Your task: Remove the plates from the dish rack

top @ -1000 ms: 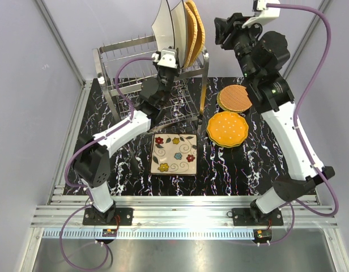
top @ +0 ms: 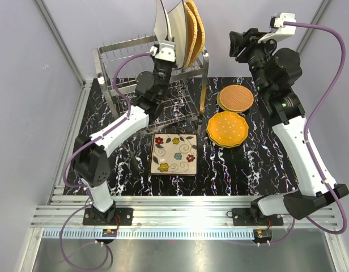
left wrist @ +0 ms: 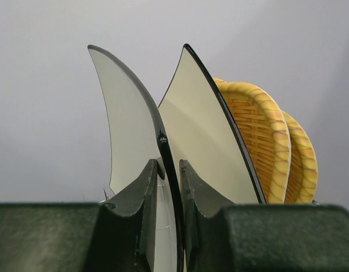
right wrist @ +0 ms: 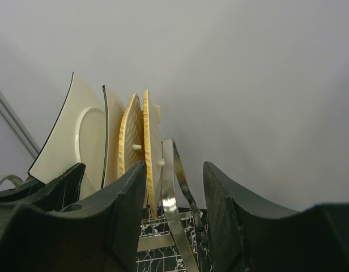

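The dish rack (top: 97, 62) holds white plates (left wrist: 208, 141) and woven orange plates (left wrist: 298, 164) upright at its right end. My left gripper is at the front white plate (left wrist: 126, 113), whose dark rim runs between its fingertips; whether it grips firmly is unclear. My right gripper is raised right of the rack, its fingers apart with nothing held; in its view the plates (right wrist: 72, 127) stand to the left.
On the dark counter lie a square floral plate (top: 173, 154), an orange dotted plate (top: 228, 129) and round tan plates (top: 235, 97). The counter's left and lower-right parts are free.
My right arm has moved to the right and lower in the top view, away from the rack. My left gripper and the front white plate have shifted slightly left.
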